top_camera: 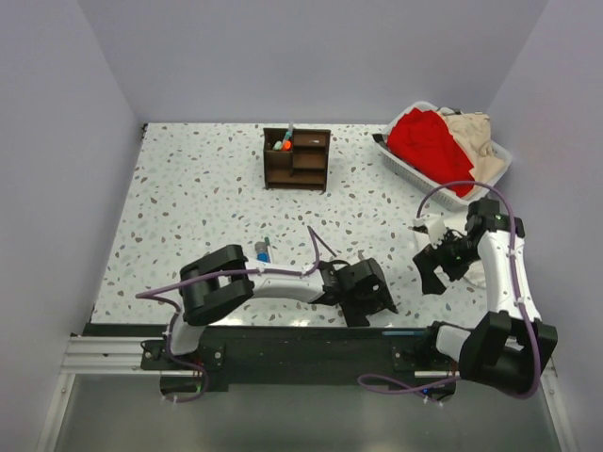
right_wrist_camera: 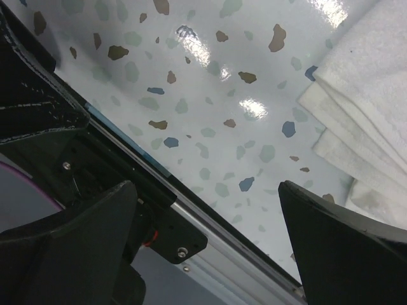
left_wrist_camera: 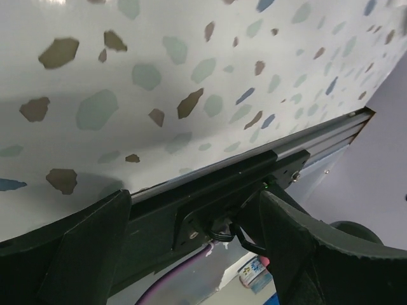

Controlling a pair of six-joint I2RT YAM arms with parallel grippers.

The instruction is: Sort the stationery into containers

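A brown organizer (top_camera: 297, 184) stands at the back of the table, with an orange-ended item (top_camera: 286, 145) and a pale marker (top_camera: 289, 134) in its left compartment. A blue-capped item (top_camera: 262, 251) and a slim green one (top_camera: 268, 247) lie behind the left arm. Over the table's front edge, my left gripper (top_camera: 369, 318) points down; in its wrist view the fingers (left_wrist_camera: 82, 254) are apart with nothing between them. My right gripper (top_camera: 443, 280) is open and empty, by the white cloth (top_camera: 471, 268). The left arm may hide part of the table.
A white basket (top_camera: 415, 176) with red cloth (top_camera: 429, 146) and beige cloth (top_camera: 476, 141) stands at the back right. A blue strip (top_camera: 403, 331) runs along the front edge. The left back of the table is clear.
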